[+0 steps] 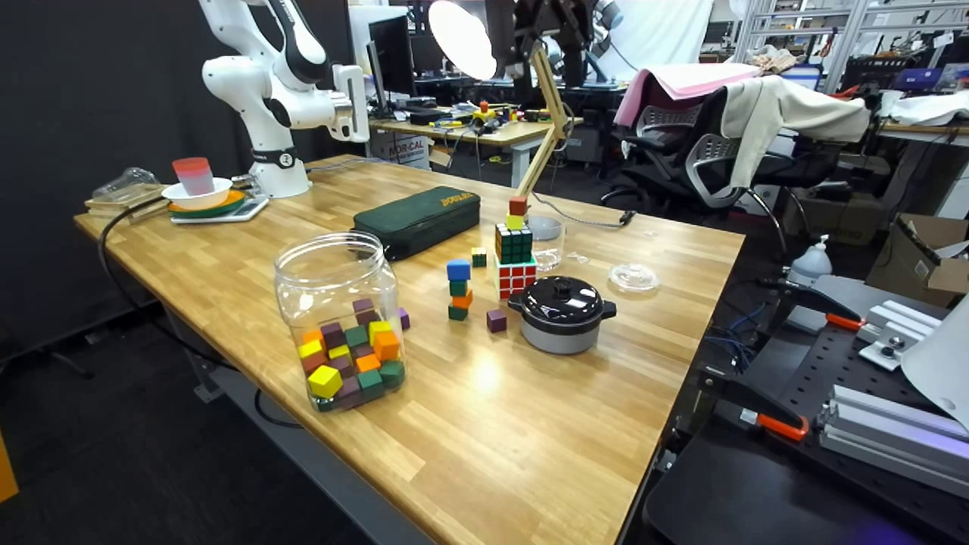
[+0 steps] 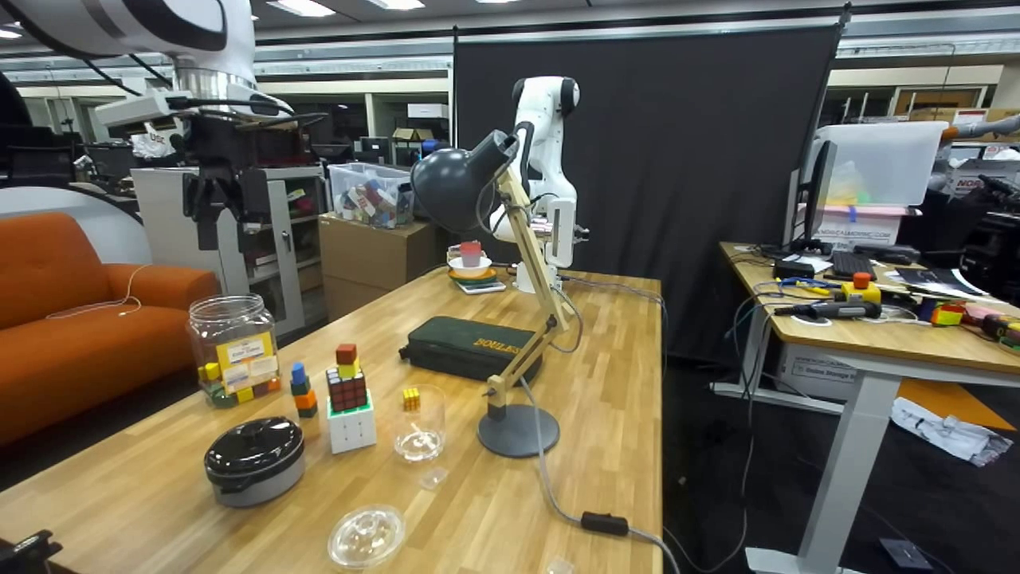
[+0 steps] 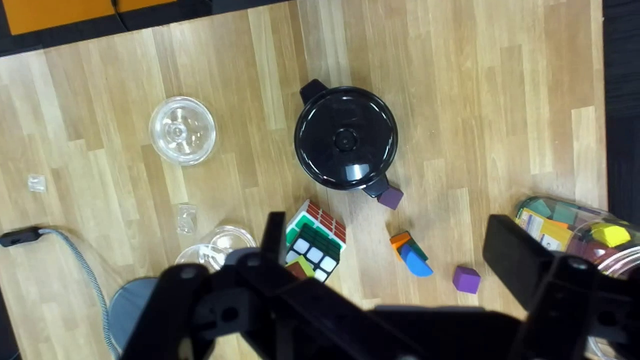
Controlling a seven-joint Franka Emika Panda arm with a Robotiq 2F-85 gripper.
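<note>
High above the table, my gripper stands open with nothing between its fingers; in exterior view 2 the gripper hangs nearer than the clear jar. That jar holds several coloured blocks. A small tower of blue, green and orange blocks stands upright, and the wrist view looks down on its blue top. Beside it, a red and a yellow block top two stacked puzzle cubes. One purple block lies by a handle of the lidded black-and-grey pot; another purple block lies nearer the jar.
A desk lamp rises behind the cubes near a clear cup. A clear lid lies flat beyond the pot. The dark green case sits farther back. Bare tabletop spreads in front of the pot.
</note>
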